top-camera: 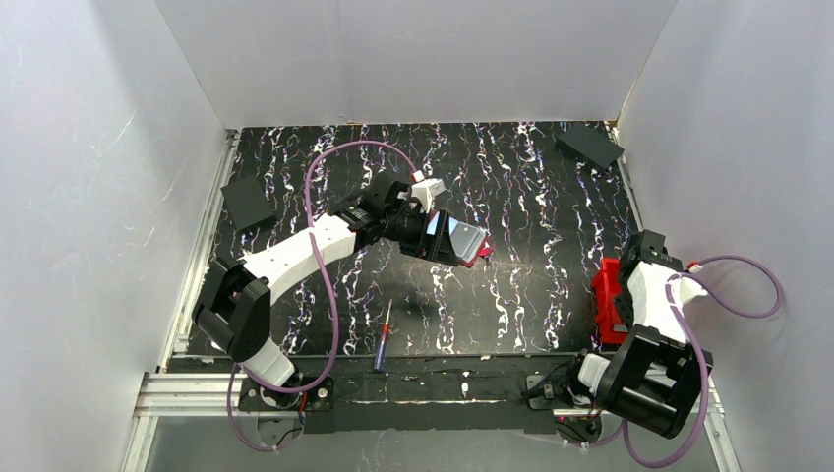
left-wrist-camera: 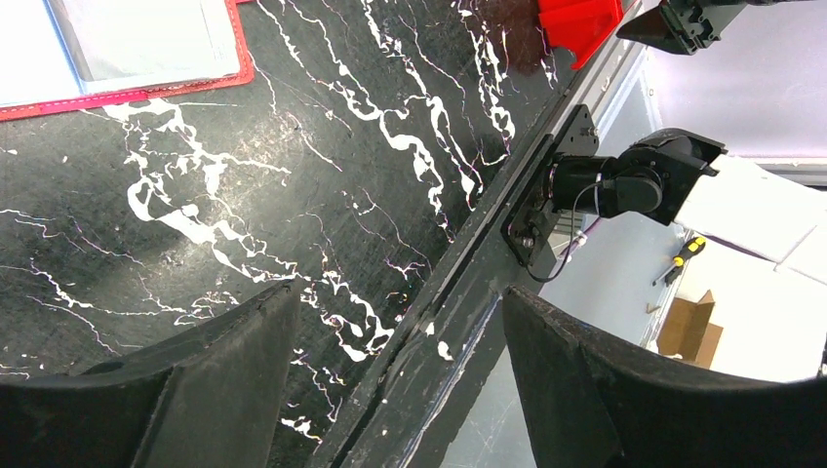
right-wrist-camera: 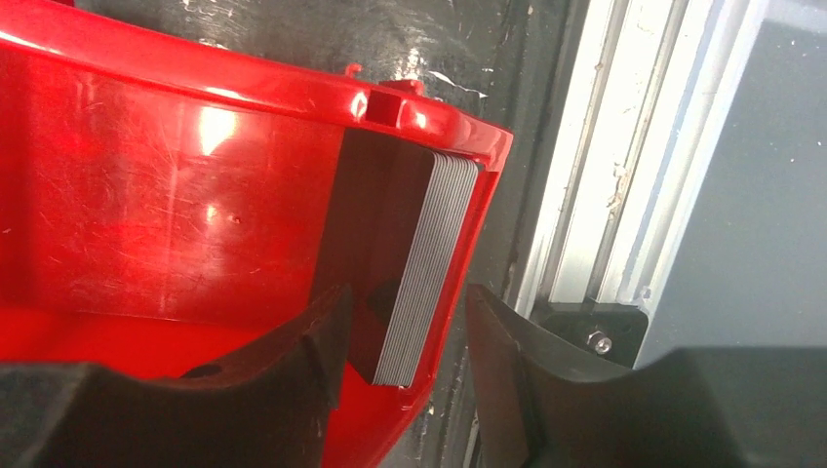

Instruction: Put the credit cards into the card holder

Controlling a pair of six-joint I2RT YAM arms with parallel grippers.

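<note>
In the left wrist view the card holder (left-wrist-camera: 161,44), with clear sleeves and a red edge, lies on the table at the upper left. Beside it, in the top view, my left gripper (top-camera: 440,239) is open and partly covers the holder (top-camera: 466,241). Nothing is between its fingers. A stack of dark cards with pale edges (right-wrist-camera: 427,273) leans against the end wall of the red bin (right-wrist-camera: 263,185). My right gripper is open, its fingertips on either side of the stack's lower part in that view. Whether they touch the cards I cannot tell.
A screwdriver (top-camera: 382,344) lies near the front edge. Dark blocks (top-camera: 248,202) stand at the left and at the back right. The right wall is close to the bin.
</note>
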